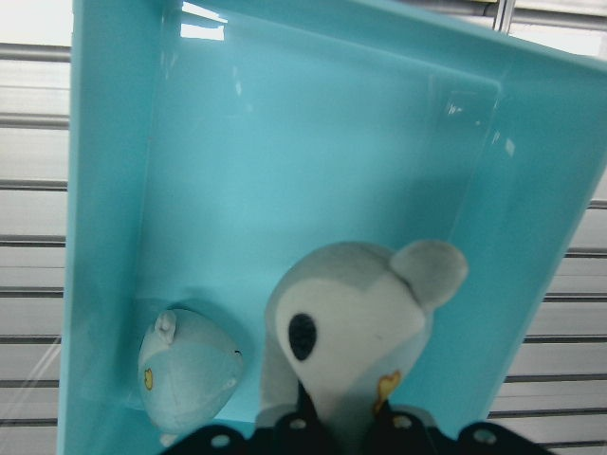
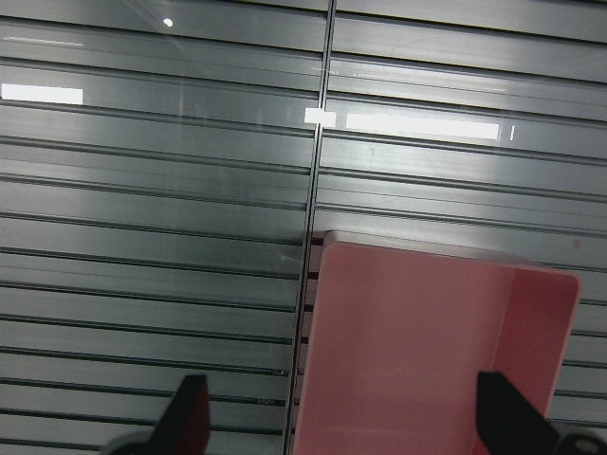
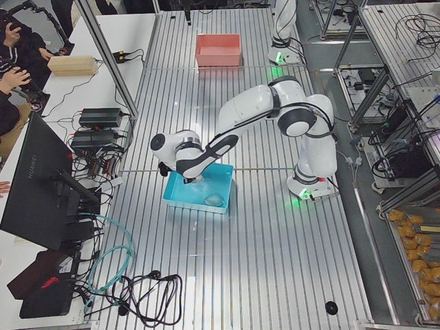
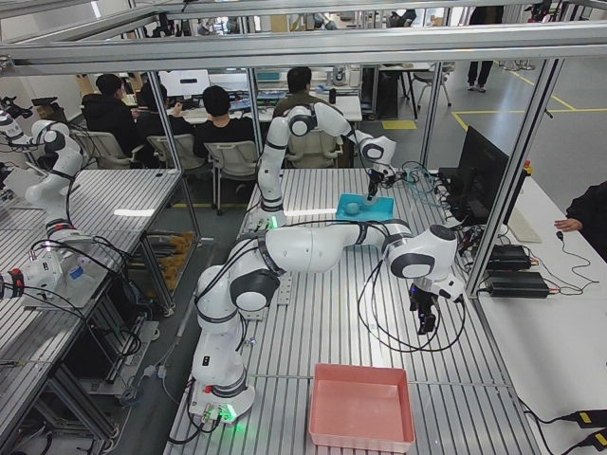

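A blue bin (image 3: 182, 206) sits on the slatted table. My left gripper is over it, shut on a grey-white plush toy (image 1: 346, 322) with a black eye patch and round ear. A smaller pale blue plush (image 1: 190, 370) lies in the bin's corner. My right gripper (image 4: 423, 308) stands open above the table near a pink bin (image 4: 360, 427); nothing shows between its fingers in the right wrist view.
A monitor (image 3: 41, 172), power units and coiled cables (image 3: 148, 309) line the left side of the camera left view. The table between the two bins is mostly clear.
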